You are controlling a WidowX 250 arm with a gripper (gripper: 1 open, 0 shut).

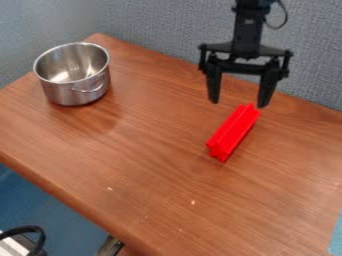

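My black gripper (238, 100) hangs just above and behind a red elongated block (234, 132), its two fingers spread open with nothing between them. The block lies on the wooden table, slanting from lower left to upper right. A steel pot (71, 73) stands at the far left of the table.
The wooden table (147, 180) is clear around the block and across its front. A grey padded wall runs along the back. A dark cable or object shows at the lower left, off the tabletop.
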